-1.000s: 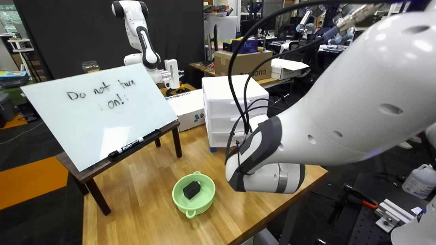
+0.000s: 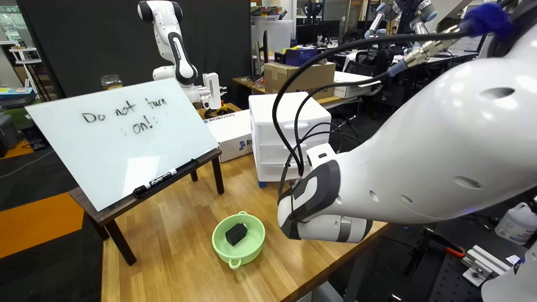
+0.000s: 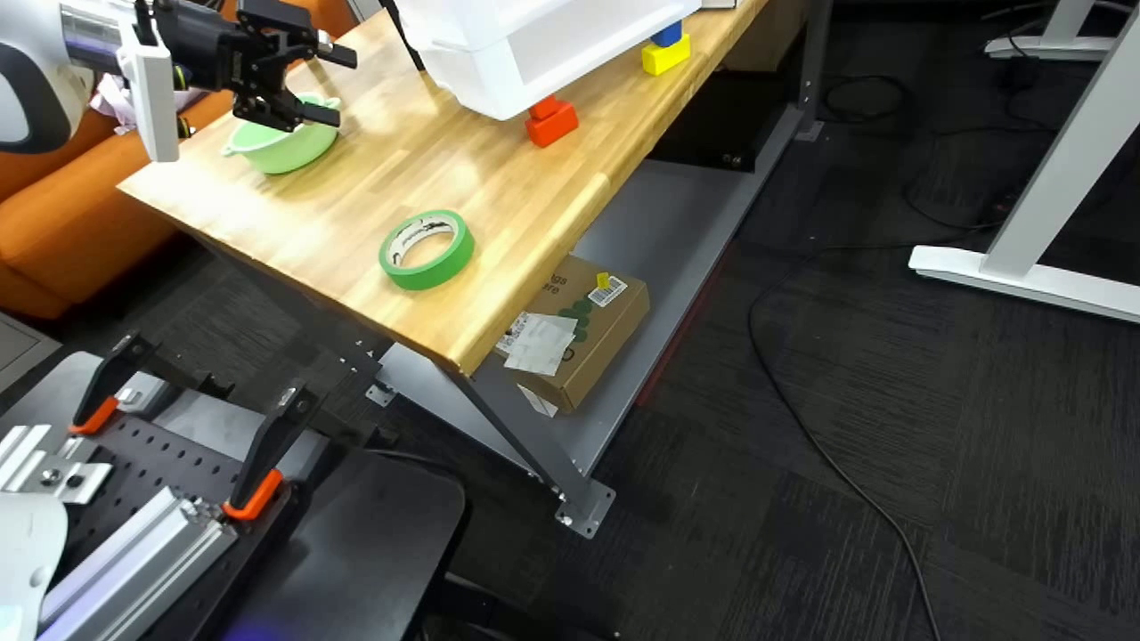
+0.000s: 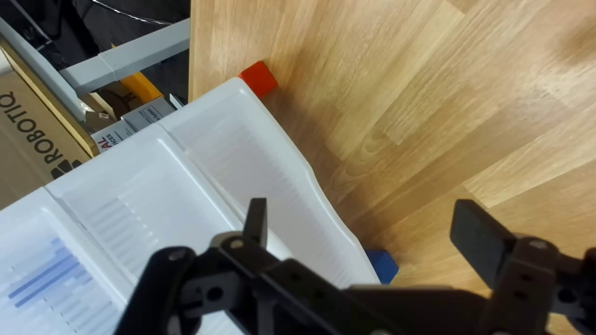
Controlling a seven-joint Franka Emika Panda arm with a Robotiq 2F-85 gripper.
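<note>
My gripper is open, with nothing between its fingers; in the wrist view they frame the white drawer unit's edge and bare wood. From the second exterior view, the gripper (image 3: 333,85) hangs at the upper left, overlapping the green bowl (image 3: 280,156) in the picture. The first exterior view hides the fingers behind the arm. A black block (image 2: 235,234) lies inside the light green bowl (image 2: 219,248). The white drawer unit (image 2: 287,108) stands farther back, with a red block (image 4: 259,79) and a blue block (image 4: 382,264) under its corners.
A whiteboard (image 2: 126,146) with a marker (image 2: 161,178) leans on a dark stand at the left. Green tape (image 3: 454,260) lies near a table corner. A yellow block (image 3: 667,54) shows at the drawer unit's far end. Bare wood surrounds the bowl.
In the first exterior view the arm has come down, its wrist shifting slightly lower. The bowl, the black block, the drawer unit and the whiteboard look unmoved.
</note>
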